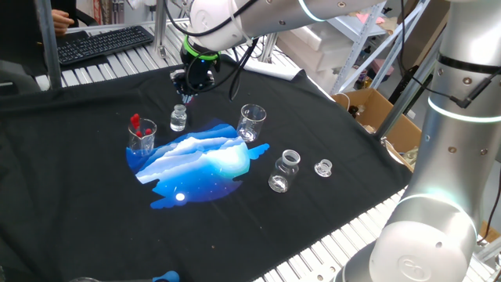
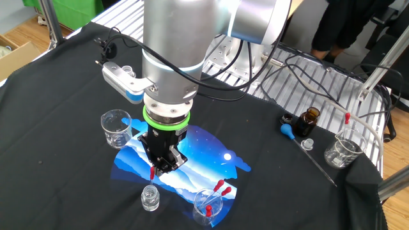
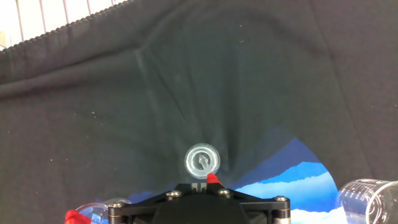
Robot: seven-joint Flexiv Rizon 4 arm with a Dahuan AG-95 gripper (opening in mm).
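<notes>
In exterior view 2, a small clear glass bottle [image 2: 150,199] stands upright on the black cloth. A thin dropper with a red bulb [image 2: 153,172] rises above the bottle's mouth, directly under my gripper [image 2: 156,168]. The wrist view shows the red bulb [image 3: 212,178] at my fingertips, and its clear stem reaches over the bottle's opening [image 3: 203,161]. The gripper appears shut on this dropper; the pads themselves are mostly hidden. Beside the bottle, a beaker [image 2: 207,207] holds several more red-bulbed droppers.
An empty beaker [image 1: 251,123], an open glass jar [image 1: 284,171] and a glass stopper [image 1: 323,168] stand on the cloth. Farther off are a brown bottle [image 2: 307,121], a blue-bulbed pipette [image 2: 287,131] and another beaker [image 2: 345,148]. A blue printed mat [image 1: 196,166] lies centrally.
</notes>
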